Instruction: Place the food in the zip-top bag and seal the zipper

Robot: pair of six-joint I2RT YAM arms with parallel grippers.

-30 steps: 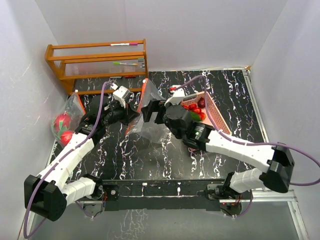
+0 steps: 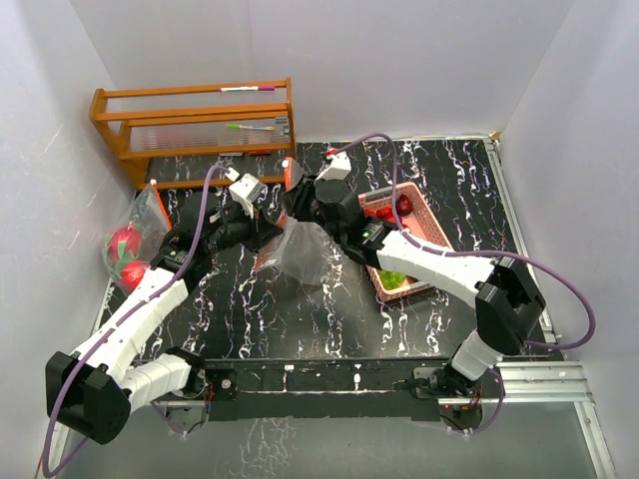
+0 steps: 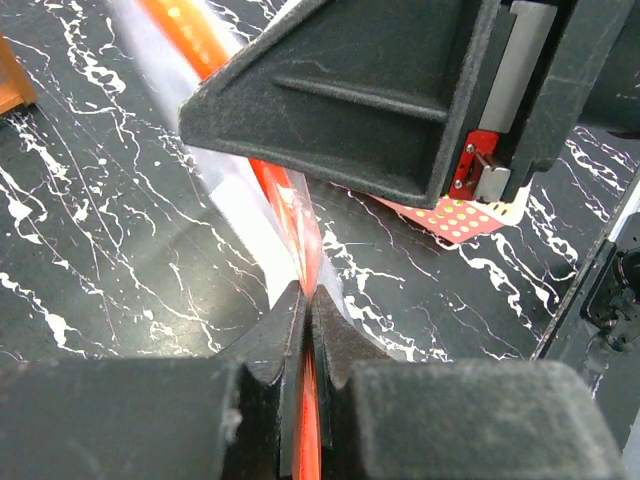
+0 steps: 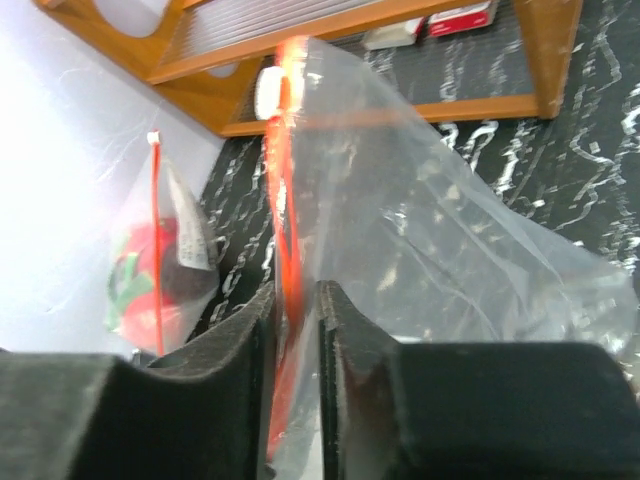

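Observation:
An empty clear zip bag [image 2: 303,251] with an orange zipper strip hangs upright between both grippers. My left gripper is shut on the bag's orange edge. My right gripper is at the upper part of the same bag, its fingers close around the orange strip; whether they pinch it is unclear. Behind it, the basket [image 2: 433,232] holds red and green food, partly hidden by the right arm.
A second bag with red food [image 2: 128,249] stands at the far left. A wooden rack [image 2: 120,120] stands at the back left. The counter's front middle is clear.
My right gripper has moved up and left to the bag's upper part, over the past second. The left arm has stayed nearly still.

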